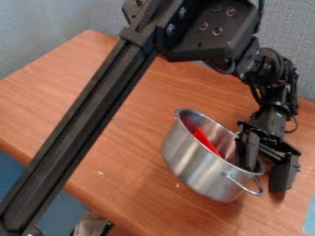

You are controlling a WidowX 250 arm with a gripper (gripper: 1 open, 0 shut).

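Note:
A steel pot (197,168) with side handles is tilted to the right over the wooden table at the right of the view, with a red object (204,138) inside it. My black gripper (263,164) is low at the pot's right side, one finger inside or over the rim and the other outside to the right. It appears open around that part of the pot; whether the fingers touch the wall cannot be told.
The bare table (87,101) is clear to the left. The black arm crosses the upper and left foreground diagonally. A grey wall stands behind, and a small metal object (88,224) sits at the bottom edge.

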